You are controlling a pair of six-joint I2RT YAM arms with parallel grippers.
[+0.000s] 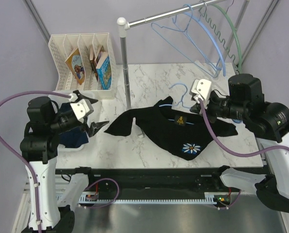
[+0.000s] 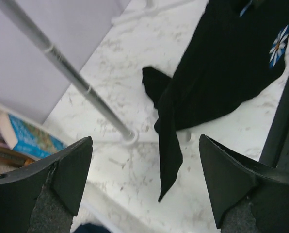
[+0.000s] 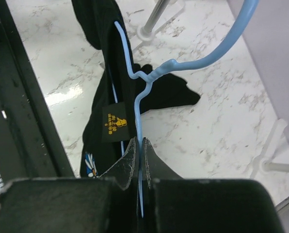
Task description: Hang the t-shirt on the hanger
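A black T-shirt (image 1: 164, 131) with a flower print hangs over the marble table from a blue hanger (image 1: 178, 97) partly inside its neck; in the right wrist view the hanger (image 3: 202, 60) runs through the collar beside the label (image 3: 114, 121). My right gripper is shut on the hanger's thin bar, above the shirt. My left gripper (image 1: 99, 125) is open just beyond the shirt's left sleeve; in the left wrist view that sleeve (image 2: 168, 155) lies between and beyond the spread fingers, untouched as far as shows.
A metal rail (image 1: 164, 17) with blue and green hangers stands behind the shirt, its post (image 1: 125, 82) near the left sleeve. A white book rack (image 1: 62, 43) and a bin (image 1: 72, 148) with dark cloth are at the left. Bare table lies along the front.
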